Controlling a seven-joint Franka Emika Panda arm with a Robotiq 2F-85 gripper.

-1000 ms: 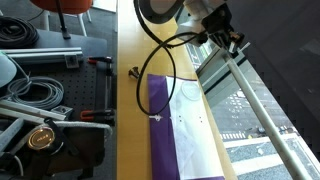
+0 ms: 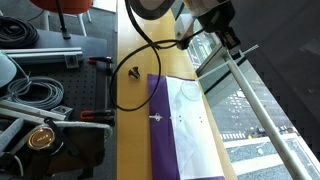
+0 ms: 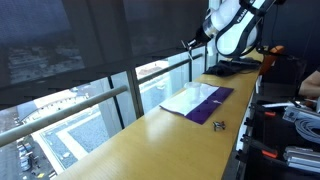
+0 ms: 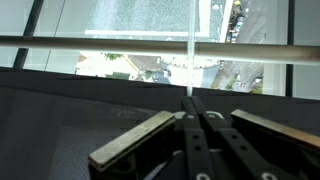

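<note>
My gripper (image 3: 187, 46) is up in front of the dark blind (image 3: 80, 70), high over the table. In the wrist view its fingertips (image 4: 190, 104) are together, so the gripper is shut. A thin pale strip (image 4: 191, 60) lines up with the fingertips and crosses in front of the window rail (image 4: 120, 44). In exterior view 2 a thin pale piece (image 3: 190, 68) shows just below the gripper. Whether it is held or only lies behind the fingers, I cannot tell. Exterior view 1 shows the arm's end at the window, its fingertips hard to make out.
White paper (image 3: 185, 102) and a purple sheet (image 3: 210, 104) lie on the wooden table (image 3: 130, 145). A small dark metal item (image 3: 219, 126) sits near the table's edge. Much of the table is clear. A black cable (image 2: 117, 95) loops from the arm.
Over the last second the arm's end has shifted slightly near the window. Its hanging cable loop has swung to the left in exterior view 1. Paper and purple sheet have not moved.
</note>
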